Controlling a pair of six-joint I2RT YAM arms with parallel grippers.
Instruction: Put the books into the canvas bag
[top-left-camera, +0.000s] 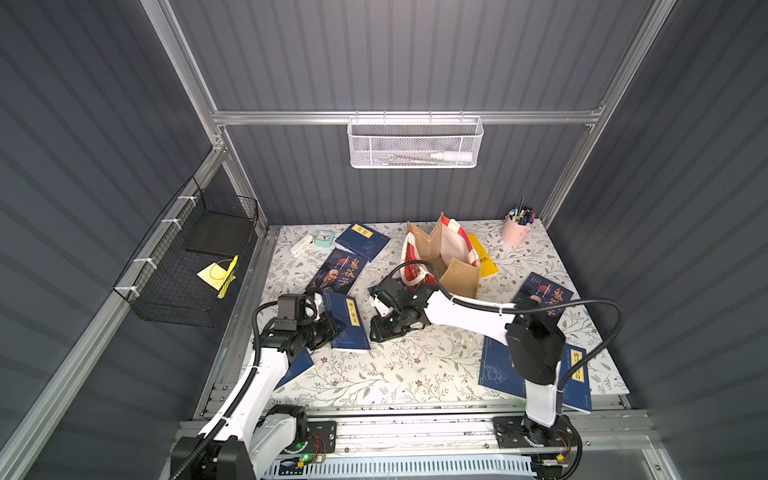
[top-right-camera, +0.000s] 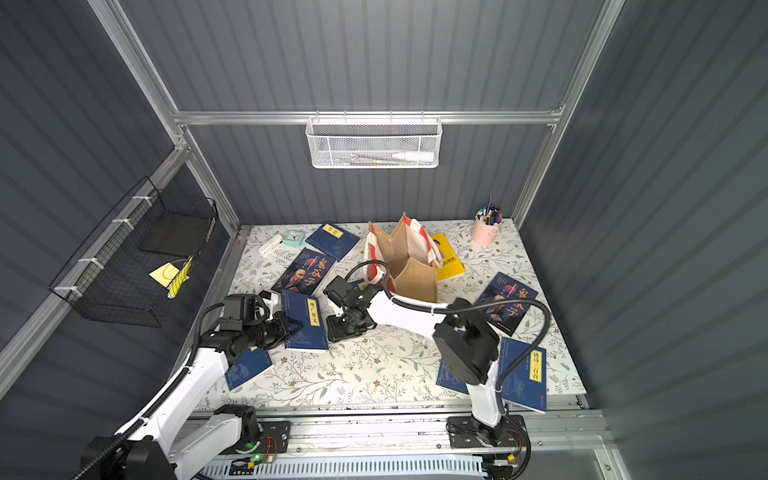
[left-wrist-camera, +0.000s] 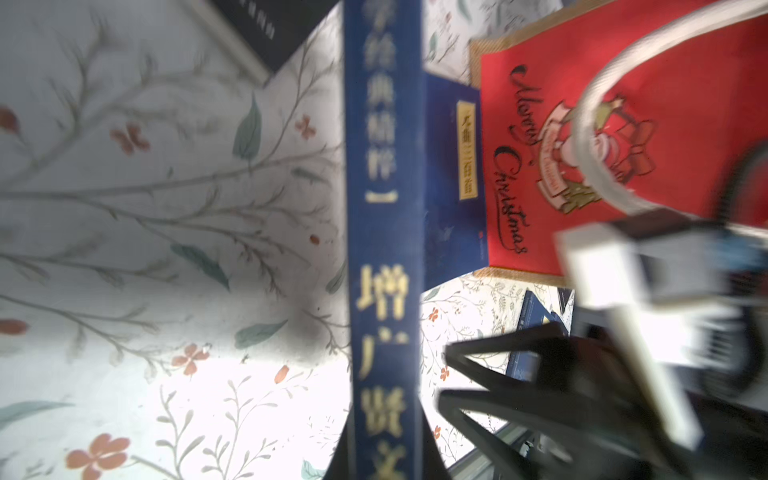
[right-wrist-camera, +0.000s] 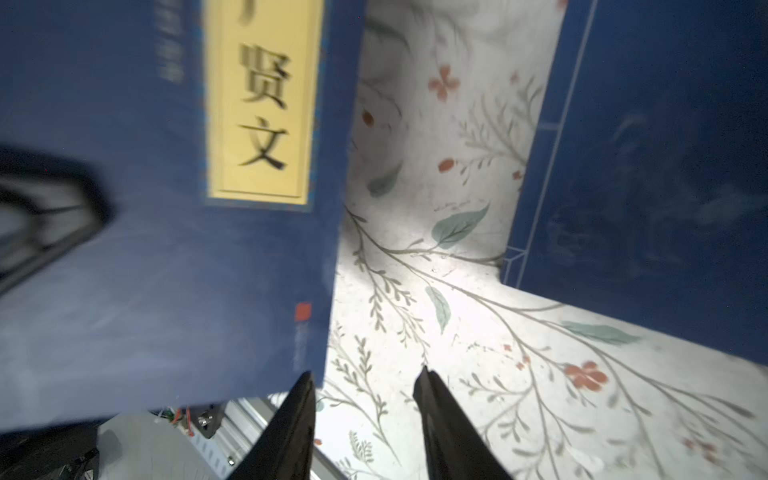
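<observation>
My left gripper (top-left-camera: 332, 325) is shut on the left edge of a blue book (top-left-camera: 349, 329) with a yellow label, which looks lifted off the table. In the left wrist view the book's spine (left-wrist-camera: 384, 232) runs upright through the frame, covering most of the fingers. To its right, my right gripper stands open and empty beside the book's corner. The tan and red-white bag (top-left-camera: 458, 277) is open at the top, behind the right arm. Another blue book (left-wrist-camera: 454, 216) lies against the bag's red side (left-wrist-camera: 512, 64).
Dark books (top-left-camera: 340, 268) (top-left-camera: 364, 241) lie at the back left, a yellow book (top-left-camera: 483, 257) by the bag, several more at right (top-left-camera: 577, 376). A pen cup (top-left-camera: 516, 232) stands at the back right. Front middle is clear.
</observation>
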